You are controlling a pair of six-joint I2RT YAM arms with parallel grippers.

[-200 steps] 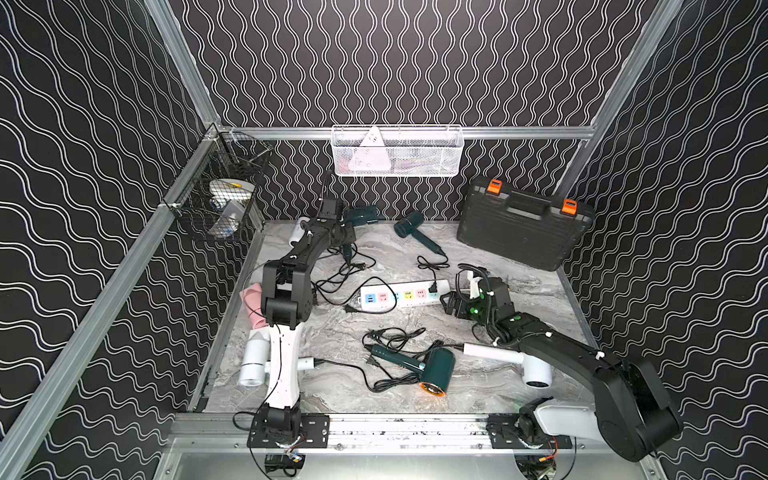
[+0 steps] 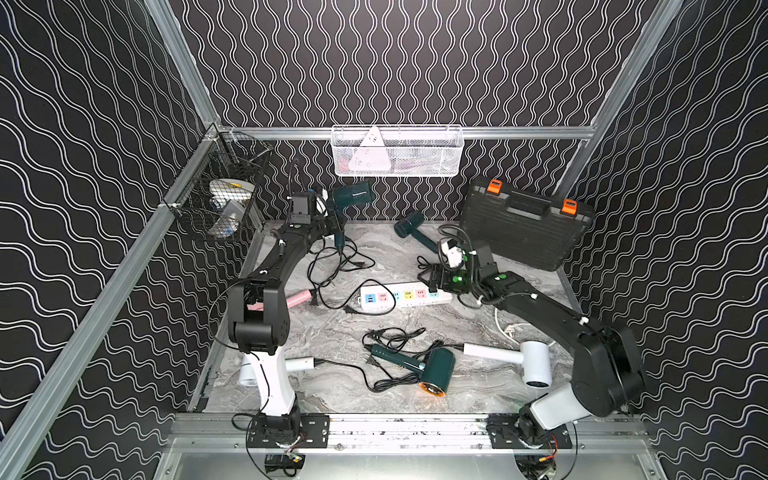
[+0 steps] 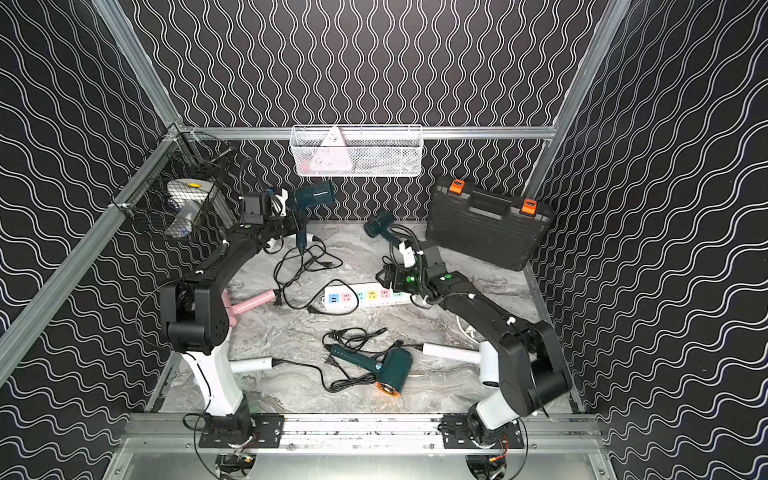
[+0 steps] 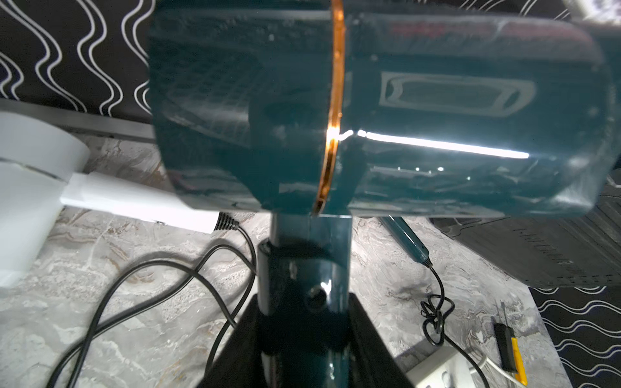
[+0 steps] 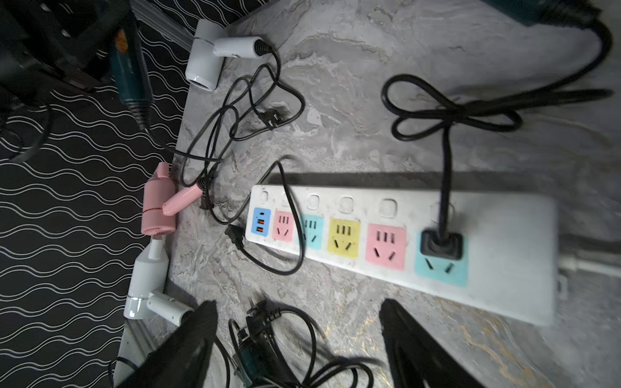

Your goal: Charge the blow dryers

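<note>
My left gripper grips the handle of a dark teal blow dryer, raised at the back left with its cord hanging down. My right gripper hangs open above the white power strip, nothing between its fingers. A black plug sits in the strip's end socket; a loose plug lies by the other end. A second teal dryer lies at the back, a third at the front. White and pink dryers lie around them.
A black case leans at the back right. A white mesh basket hangs on the back wall and a black wire basket on the left. Cords cover much of the middle table.
My left gripper has risen and moved slightly left with the teal dryer. My right gripper has moved back and left, to above the strip's right end.
</note>
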